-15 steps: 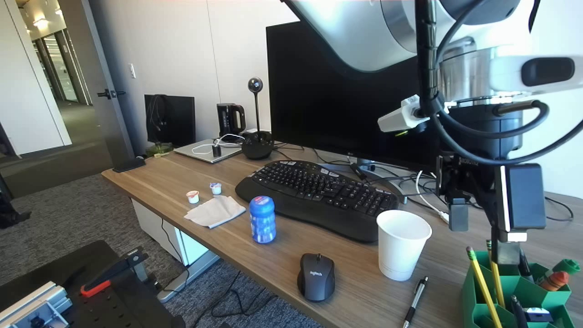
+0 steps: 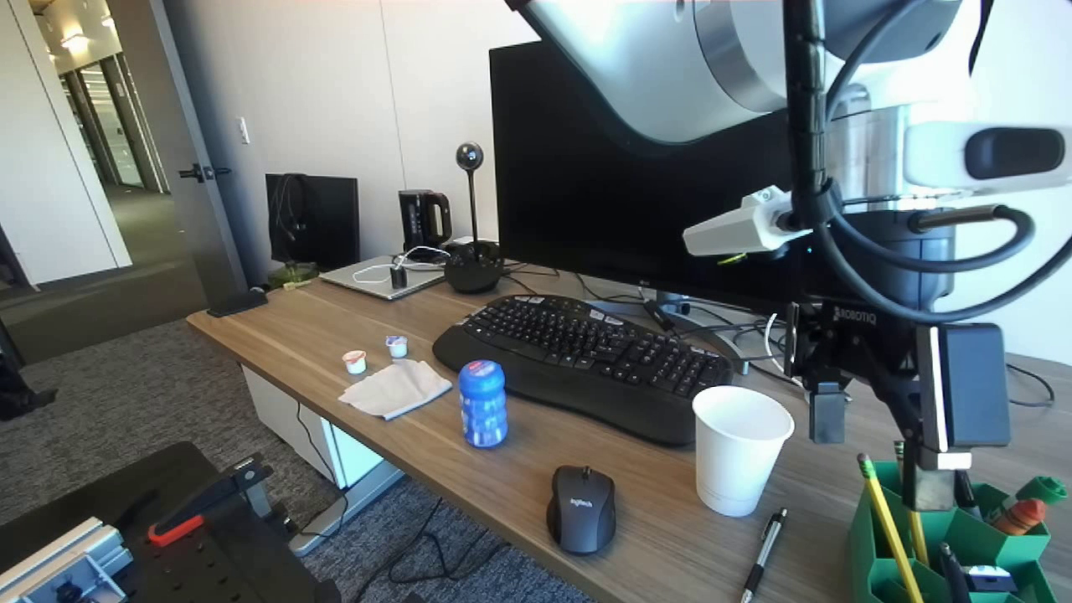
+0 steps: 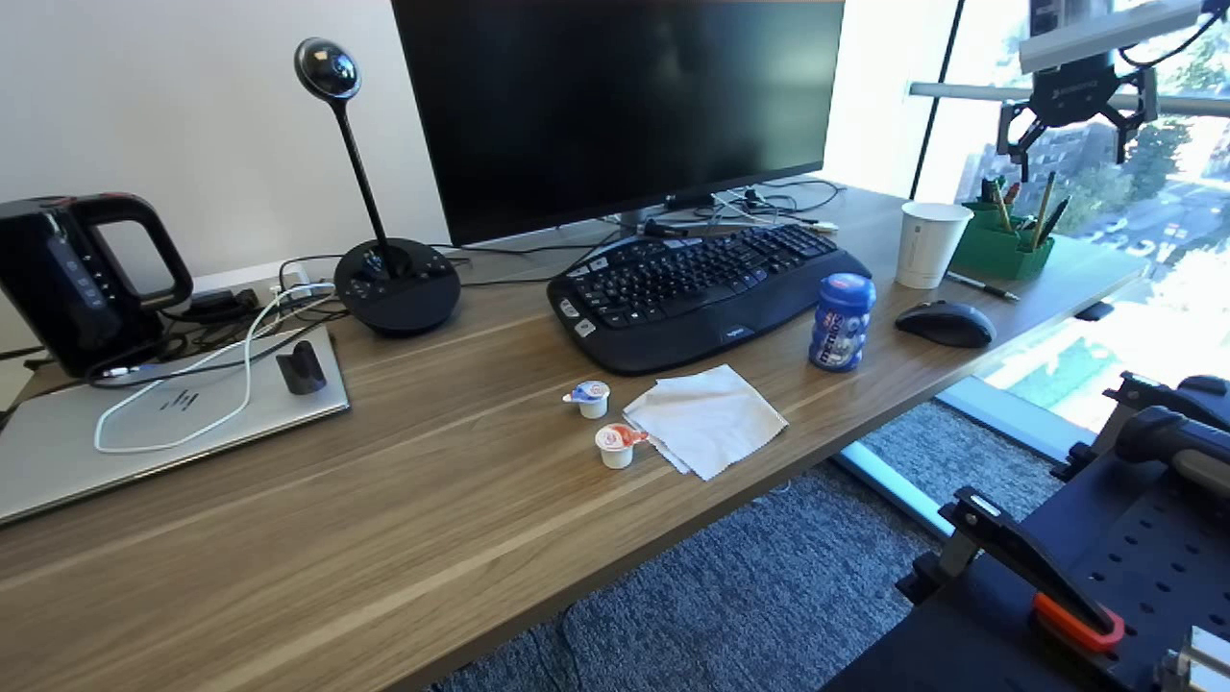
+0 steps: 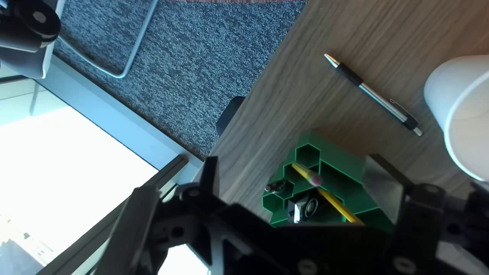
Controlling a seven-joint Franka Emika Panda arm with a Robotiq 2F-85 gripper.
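Note:
My gripper [image 2: 881, 450] is open above the green organizer [image 2: 861, 548], with nothing between its fingers. One finger [image 2: 827, 412] hangs over the desk behind the white cup; the other overlaps the organizer's pencils in exterior view 1. Sticking up from the organizer are a yellow pencil [image 2: 890, 533], a green marker [image 2: 1045, 489], an orange marker [image 2: 1023, 516] and dark pens. In the wrist view, a pencil's pink eraser [image 4: 314, 178] shows between the fingers, lower down. A silver and black pen [image 4: 382, 101] lies loose on the desk between organizer and white cup [image 4: 440, 94].
Left of the cup are a black mouse [image 2: 582, 509], a blue bottle [image 2: 483, 407] and a keyboard [image 2: 603, 362]. A cloth [image 3: 705, 421] and two small creamer cups lie farther along. The monitor [image 3: 623, 104] stands behind. The desk edge is close to the organizer.
My gripper has come down slightly and turned a little, so its fingers look farther apart in exterior view 1. The desk objects have not moved.

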